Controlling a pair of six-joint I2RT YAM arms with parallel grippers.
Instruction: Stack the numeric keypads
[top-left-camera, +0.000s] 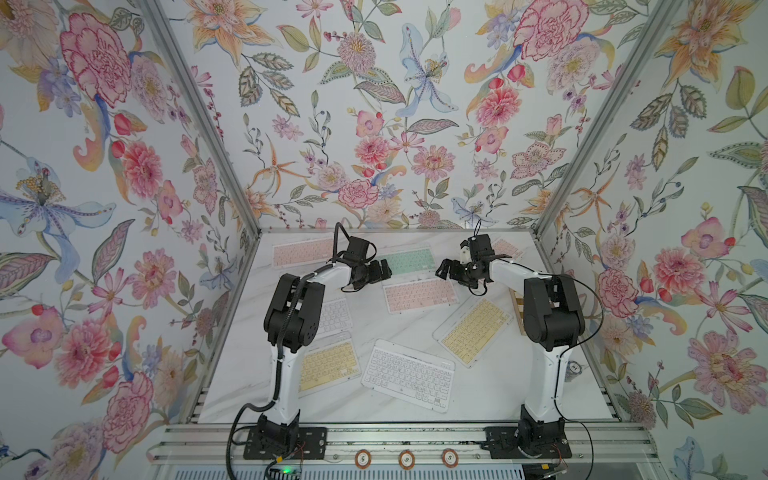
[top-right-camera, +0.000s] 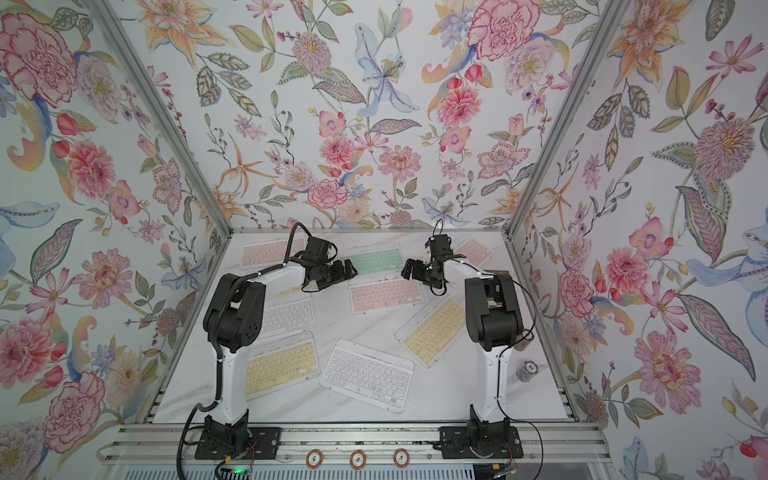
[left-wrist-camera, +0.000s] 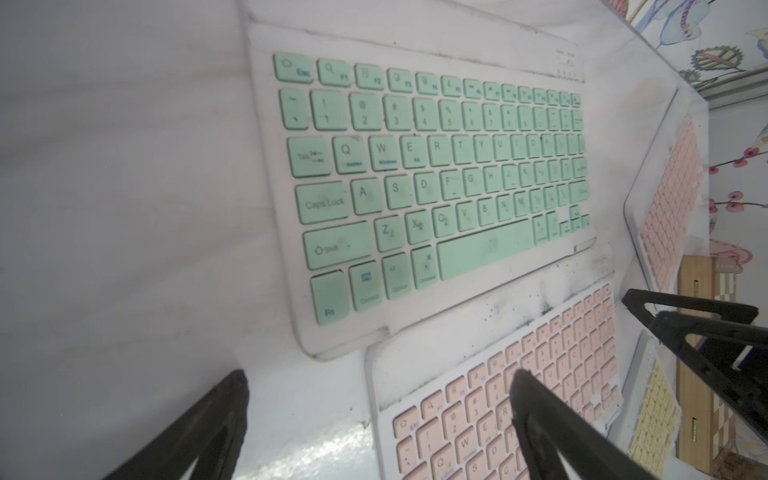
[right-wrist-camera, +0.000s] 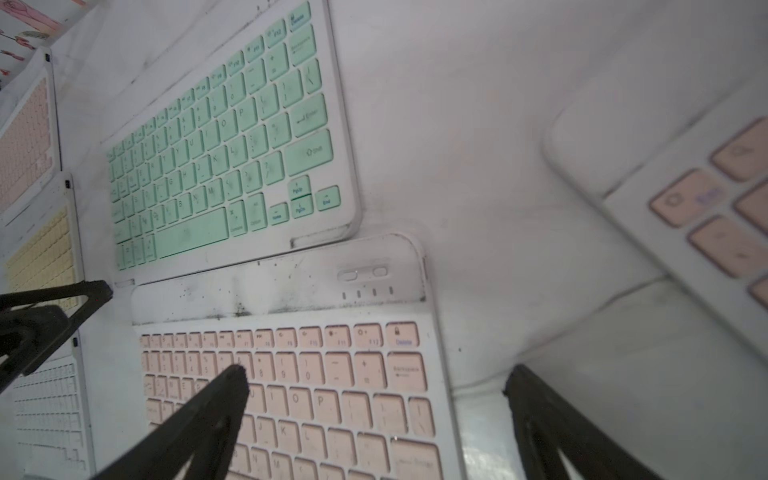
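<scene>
A mint-green keyboard (top-left-camera: 410, 260) lies flat at the back middle of the table. Directly in front of it is a pink keyboard (top-left-camera: 420, 295); their long edges sit against or very close to each other, side by side. My left gripper (top-left-camera: 380, 270) is open near the left ends of these two. Its fingers (left-wrist-camera: 216, 420) are spread, one in front of the pink keys, with nothing held between them. At the right ends, my right gripper (top-left-camera: 450, 272) also stands open. One of its fingers (right-wrist-camera: 209, 416) shows over the pink keyboard, the other over bare table.
Other keyboards lie around: pink at back left (top-left-camera: 301, 253) and back right (right-wrist-camera: 732, 192), yellow at right (top-left-camera: 476, 330) and front left (top-left-camera: 329, 365), white at front middle (top-left-camera: 409, 374). A wooden board (left-wrist-camera: 696, 368) and a cylinder (top-right-camera: 527, 370) stand far right.
</scene>
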